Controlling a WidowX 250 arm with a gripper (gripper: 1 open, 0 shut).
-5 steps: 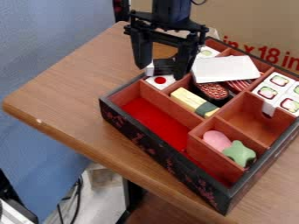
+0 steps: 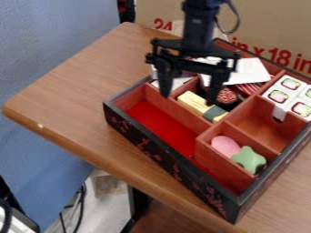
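Observation:
A black gripper (image 2: 188,80) hangs over the back-left part of a bento-style box (image 2: 131,129), its two fingers apart and lower than a moment ago relative to the food pieces. Whether anything is between them is hard to tell. Below and around it are a yellow block with a green band (image 2: 195,104), dark red round pieces (image 2: 228,96) and white pieces partly hidden by the gripper. The front-left red compartment (image 2: 159,119) is bare. A pink piece (image 2: 225,146) and a green star (image 2: 249,159) share a front compartment.
White sushi-like pieces (image 2: 289,98) fill the right compartment, beside an empty one (image 2: 261,121). A white card (image 2: 252,71) lies at the back. Bare wooden table (image 2: 73,91) spans the left; a cardboard box (image 2: 274,32) stands behind.
The gripper has shifted right and down, its fingers now spread over the box's back-left part, covering more of the white piece with the red dot.

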